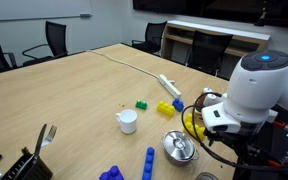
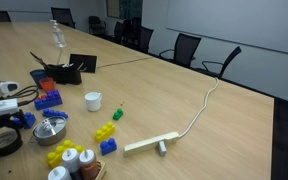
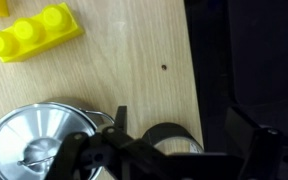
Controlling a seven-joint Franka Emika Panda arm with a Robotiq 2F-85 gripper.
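My gripper stands open in the wrist view, its dark fingers set wide apart at the bottom. A round black-rimmed piece point(image 3: 170, 132) shows between and beyond them, partly cut off below. To its left sits a shiny metal pot point(image 3: 29, 126) with a wire handle, close to the left finger. The same pot point(image 1: 179, 146) is left of the arm in exterior view 1. Exterior view 2 has the pot point(image 2: 50, 133) and the black ring point(image 2: 4, 142) near the left edge, below the arm. Nothing is held.
Yellow bricks point(image 3: 34, 33) lie beyond the pot. A white mug point(image 1: 127, 121), blue bricks point(image 1: 149, 163) and a black utensil holder point(image 1: 31, 166) stand further left. Several white-capped bottles point(image 2: 72, 160) are near the front. Much of the table point(image 2: 219, 125) is clear.
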